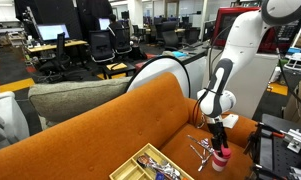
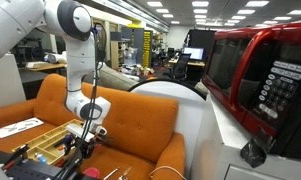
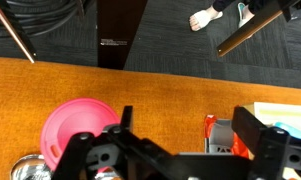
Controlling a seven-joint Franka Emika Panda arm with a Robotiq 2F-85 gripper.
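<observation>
A pink-topped cup [image 1: 221, 163] stands on the orange couch seat, low in exterior view 1. In the wrist view its round pink top [image 3: 78, 122] shows at the left, partly covered by a dark finger. My gripper points down over the seat with its fingers apart, and nothing shows held between them. Seen from exterior view 1, the gripper [image 1: 218, 143] overlaps the cup's upper part; whether they touch I cannot tell. Exterior view 2 shows the cup's pink top [image 2: 91, 172] near the bottom edge.
Metal utensils [image 1: 201, 153] lie loose on the seat beside the cup. A light wooden tray [image 1: 124, 172] with several utensils is farther left. Behind rises the orange backrest [image 1: 110, 118]. A red and silver item [image 3: 220, 134] appears near the right finger.
</observation>
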